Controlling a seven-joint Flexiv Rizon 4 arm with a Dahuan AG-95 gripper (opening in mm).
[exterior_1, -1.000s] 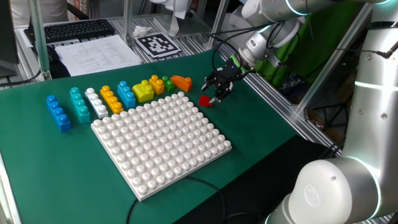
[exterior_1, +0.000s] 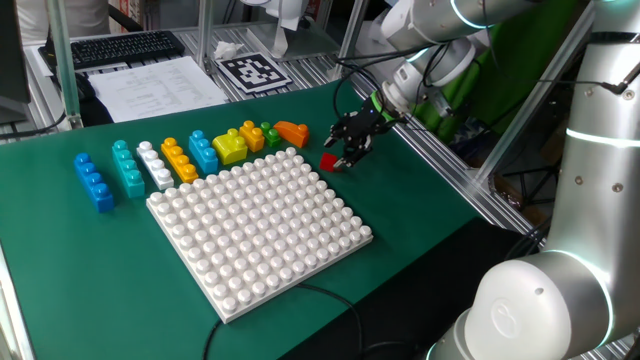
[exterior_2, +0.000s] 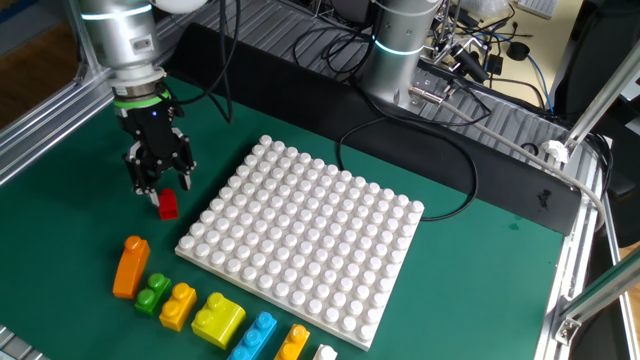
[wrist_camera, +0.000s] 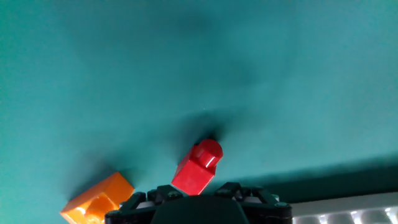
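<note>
A small red brick (exterior_2: 168, 206) stands on the green table near a corner of the white studded baseplate (exterior_2: 290, 245), not touching it. Just above the brick, my gripper (exterior_2: 170, 191) points downward with its fingers spread open. In the wrist view the red brick (wrist_camera: 196, 169) shows ahead of and between the dark fingertips, its single round stud facing up and away. Exterior view 1 has the gripper (exterior_1: 338, 153) partly covering the red brick (exterior_1: 328, 162). Whether a finger touches the brick cannot be told.
An orange brick (exterior_2: 131, 267) lies close by. A green brick (exterior_2: 153, 295), a yellow-green brick (exterior_2: 218, 319) and several others form a row along the baseplate's edge. A black cable (exterior_2: 476, 190) loops beside the plate. Bare table surrounds the gripper's outer side.
My gripper has sunk slightly toward the table beside the red brick, its fingers still apart. The bricks and baseplate have stayed where they were.
</note>
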